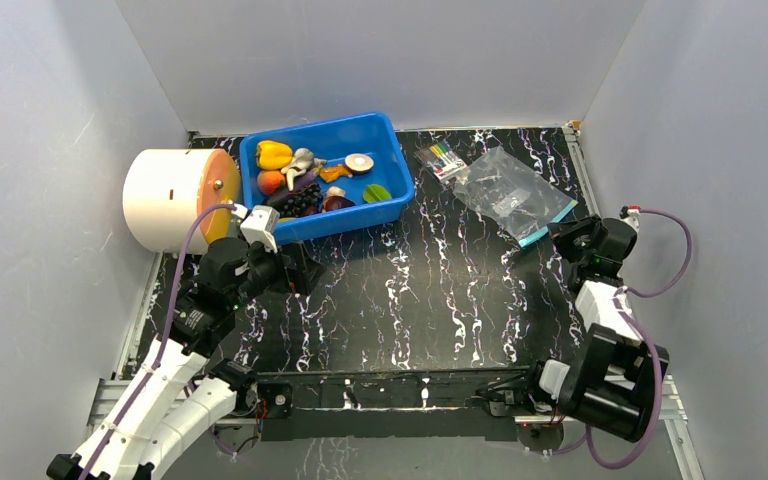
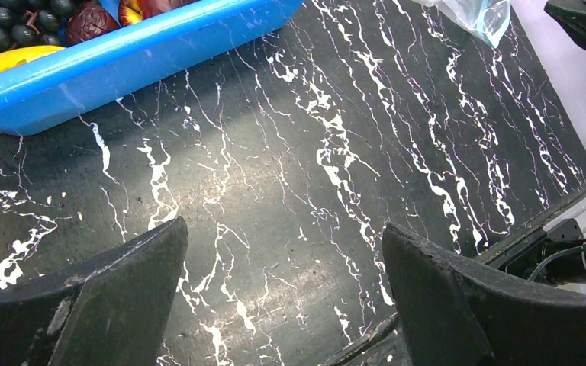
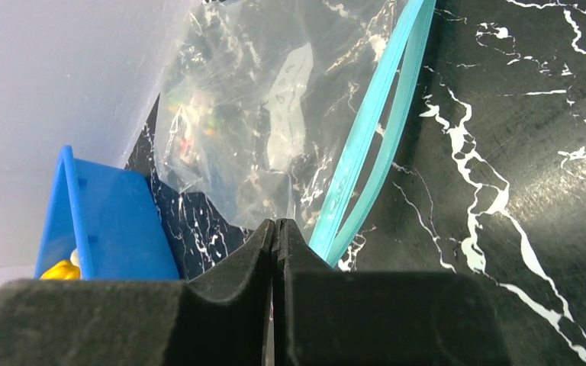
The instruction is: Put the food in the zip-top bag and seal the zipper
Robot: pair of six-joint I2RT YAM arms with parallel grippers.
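The clear zip top bag (image 1: 513, 190) lies flat at the back right, its blue-green zipper edge (image 3: 368, 126) turned toward my right arm. Two zipper strips show apart along part of their length in the right wrist view. My right gripper is shut at this edge, and nothing shows between its fingers; whether the tips touch the bag I cannot tell. Play food, including a yellow pepper (image 1: 274, 155), grapes (image 1: 305, 198) and a green piece (image 1: 376, 193), sits in the blue bin (image 1: 345, 225). In front of the bin, my left gripper hangs open and empty over the table.
Beside the bag's far left corner is a pack of colored markers (image 1: 442, 160), partly under the plastic. A white cylinder (image 1: 168, 200) with an orange face stands left of the bin. The middle and front of the black marbled table (image 1: 420, 310) are clear.
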